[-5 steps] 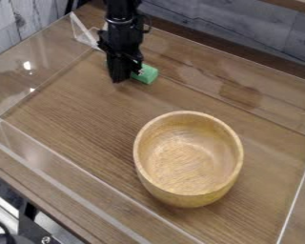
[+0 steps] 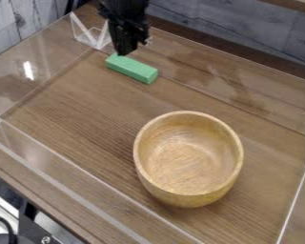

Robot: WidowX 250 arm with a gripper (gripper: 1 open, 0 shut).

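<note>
A green rectangular block (image 2: pixel 132 69) lies flat on the wooden table at the back, left of centre. Just above it, at the top edge of the view, is the black gripper (image 2: pixel 125 45), apart from the block; whether its fingers are open or shut is not clear.
A large wooden bowl (image 2: pixel 189 160) stands in the front right. The middle and left of the table (image 2: pixel 66 133) are clear. Dark cables show at the bottom left, off the table's edge.
The gripper has moved up and back, away from the green block, which now lies fully in view, in the same place as before.
</note>
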